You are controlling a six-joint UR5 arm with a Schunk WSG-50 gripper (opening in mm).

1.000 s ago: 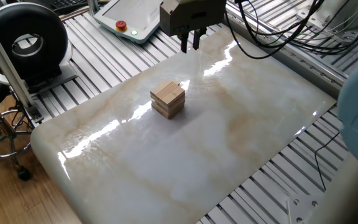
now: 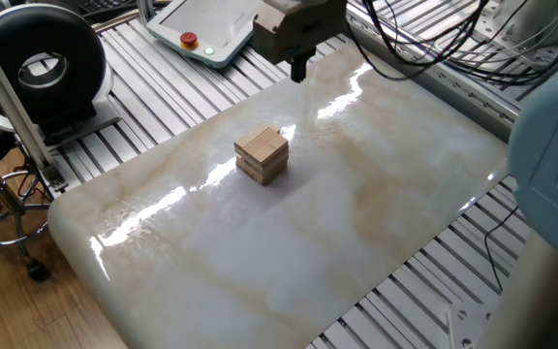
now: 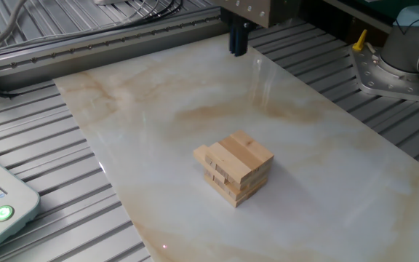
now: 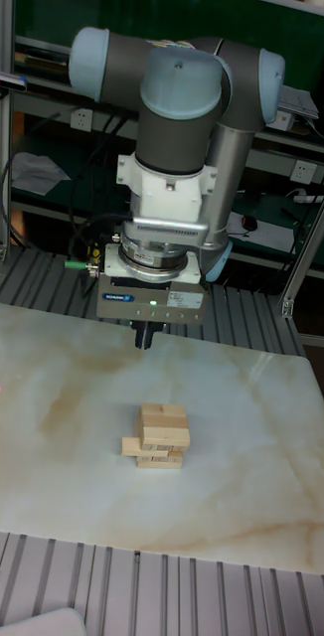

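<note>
A small stack of pale wooden blocks [image 2: 262, 153] stands on the marbled sheet [image 2: 260, 262]. One block [image 3: 202, 155] juts out from the side of the stack below its top layer, also plain in exterior view 3 as a protruding block [image 4: 129, 446]. My gripper [image 2: 299, 74] hangs over the far part of the sheet, clear of the stack. Its two dark fingers are together, with nothing visible between them. In exterior view 2 the gripper [image 3: 238, 48] is at the top, behind the stack. Exterior view 3 has the gripper [image 4: 143, 337] above and behind the blocks.
A teach pendant with a red stop button [image 2: 190, 40] lies beside the sheet. Loose black cables [image 2: 424, 48] hang near the arm. Around the stack the sheet is bare. A metal rail [image 3: 108, 55] borders one side.
A second ago the fingers stood apart; now they are together. The gripper has shifted slightly and turned. The block stack has not moved.
</note>
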